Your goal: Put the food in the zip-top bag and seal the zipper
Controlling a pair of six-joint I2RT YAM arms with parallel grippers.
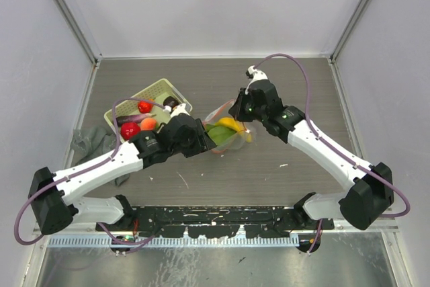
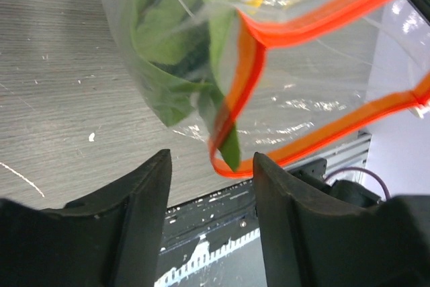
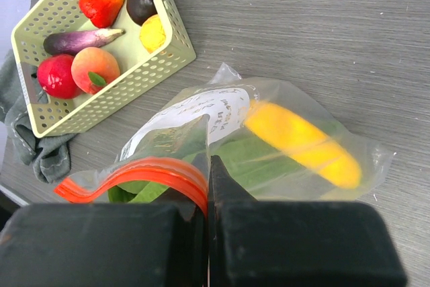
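The clear zip top bag [image 1: 236, 141] stands with its mouth parted toward the left arm; its orange zipper strip [image 2: 316, 146] curves through the left wrist view. Inside are a yellow food piece [image 3: 302, 144] and a green one [image 2: 168, 38]. My right gripper is shut on the bag's mouth edge, the orange strip running down between its fingers. At the mouth's left side, my left gripper is partly open, with the strip's lower corner appearing between and just beyond its fingertips. Whether they touch it, I cannot tell.
A pale yellow basket [image 3: 124, 99] at the left holds several foods, including a peach [image 3: 95, 68], a purple eggplant [image 3: 80, 40] and a red pepper [image 3: 102, 6]. A grey cloth [image 1: 91, 144] lies beside it. The table's back and right are clear.
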